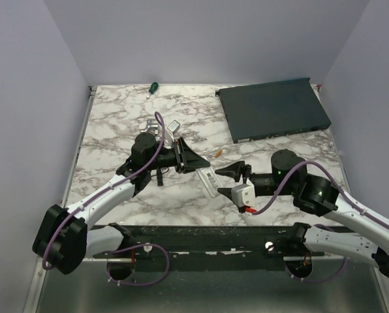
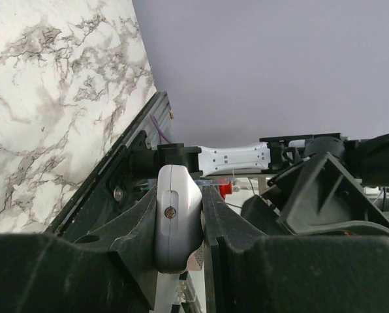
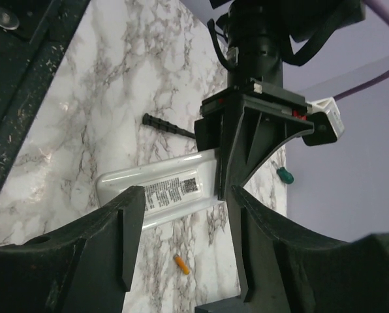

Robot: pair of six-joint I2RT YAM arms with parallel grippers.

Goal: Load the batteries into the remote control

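Observation:
My left gripper (image 1: 198, 167) holds a white remote control (image 1: 208, 182) shut between its fingers at mid-table; in the left wrist view the remote's end (image 2: 178, 228) shows between the pads. In the right wrist view the remote (image 3: 158, 192) lies lengthwise with a printed label inside a recessed face, its upper end in the left gripper. My right gripper (image 1: 228, 182) is part open just right of the remote, with nothing seen between its fingers. A small orange cylinder (image 1: 218, 152), likely a battery, lies on the marble above the remote.
A dark flat panel (image 1: 273, 107) covers the back right. A green-handled tool (image 1: 153, 88) lies at the back. A dark rod (image 3: 165, 125) lies near the left arm. The back middle of the marble table is mostly clear.

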